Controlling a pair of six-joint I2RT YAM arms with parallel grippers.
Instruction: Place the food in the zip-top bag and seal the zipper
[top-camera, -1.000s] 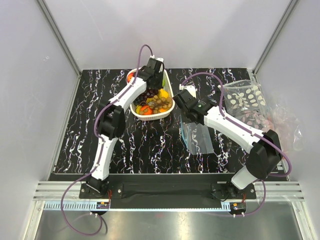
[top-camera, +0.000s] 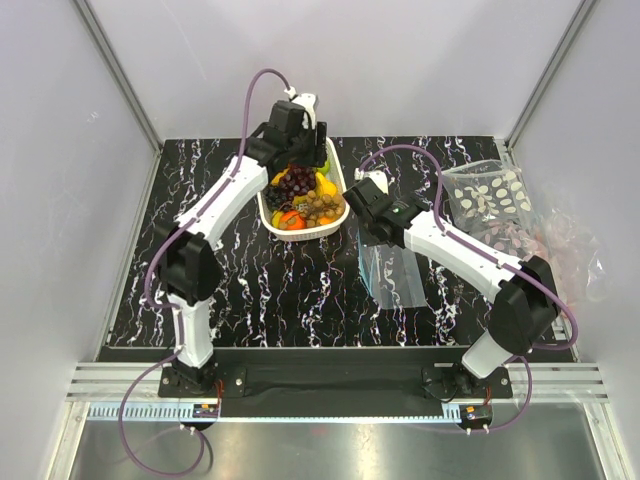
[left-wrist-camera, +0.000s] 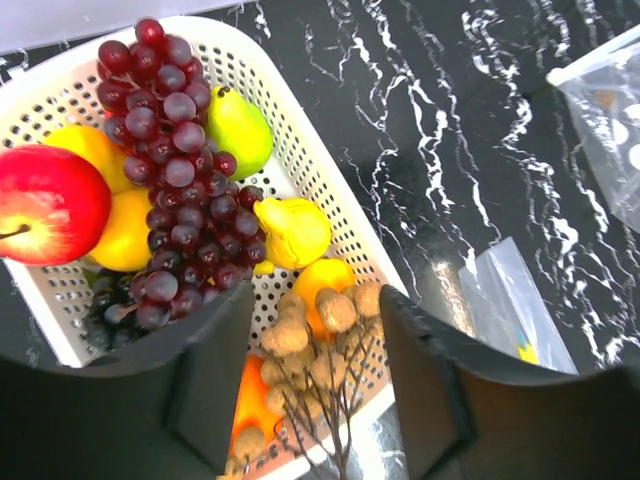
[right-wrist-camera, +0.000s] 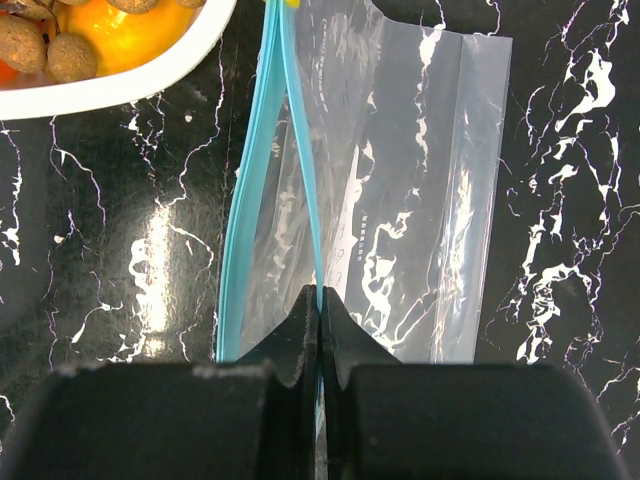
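Note:
A white perforated basket (top-camera: 287, 231) holds grapes (left-wrist-camera: 180, 170), an apple (left-wrist-camera: 45, 205), a pear (left-wrist-camera: 240, 130), yellow and orange fruit and brown round items. My left gripper (top-camera: 312, 145) is over the basket; in its wrist view the open fingers (left-wrist-camera: 160, 410) frame the brown items from above. A clear zip bag (right-wrist-camera: 410, 200) with a blue zipper (right-wrist-camera: 245, 230) lies right of the basket. My right gripper is shut on the zipper's thin blue edge at the bag's opening.
Other clear bags (top-camera: 490, 200) lie at the back right, some with white spots. The dark marbled mat (top-camera: 250, 300) is clear in front of the basket and left of it. Pale walls enclose the sides and back.
Compared with one second ago, my left gripper has risen and moved toward the back left over the basket. The right arm is almost unchanged.

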